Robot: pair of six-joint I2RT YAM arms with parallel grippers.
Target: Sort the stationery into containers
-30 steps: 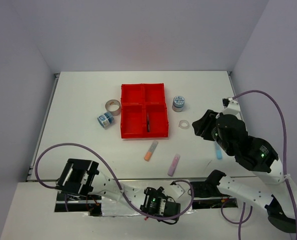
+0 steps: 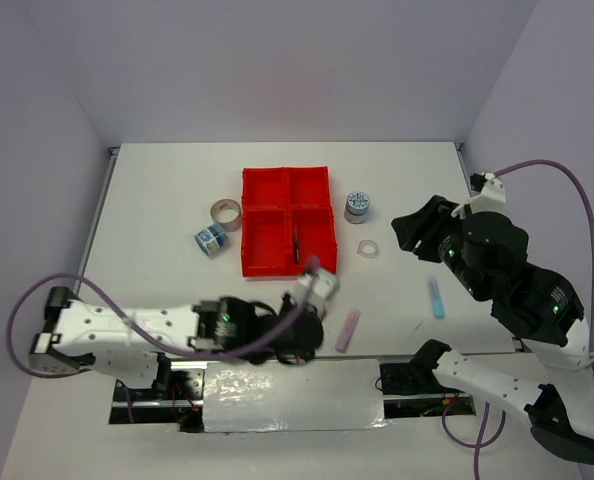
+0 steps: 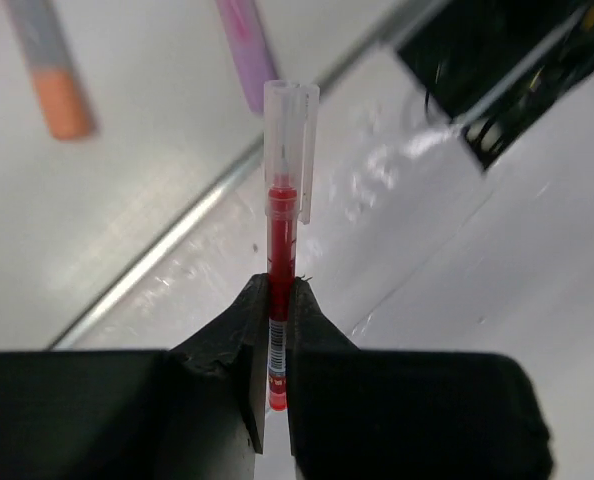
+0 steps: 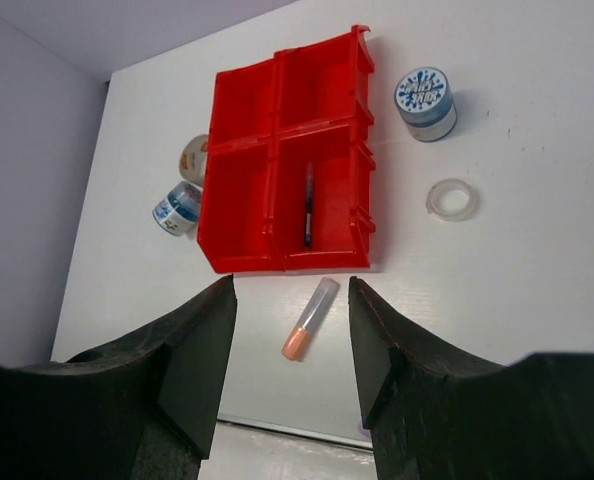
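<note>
My left gripper is shut on a red pen (image 3: 283, 235) with a clear cap, cap end pointing away from the fingers. In the top view that arm is motion-blurred just below the red divided box (image 2: 267, 272). A dark pen (image 2: 296, 245) lies in the box's lower right compartment; the other compartments look empty. My right gripper has its fingers apart and empty, up at the right side. On the table lie an orange-and-grey stick (image 4: 310, 320), a pink-purple stick (image 2: 348, 330) and a light blue stick (image 2: 436, 298).
Left of the box are a tape roll (image 2: 217, 222) and a tipped blue-labelled jar (image 2: 211, 239). Right of it, another jar (image 2: 357, 207) stands upright above a clear tape ring (image 2: 368, 248). The table's far left is bare.
My left arm has swung up from the front edge toward the box, now covering the orange stick in the top view. The right arm has shifted slightly right and up.
</note>
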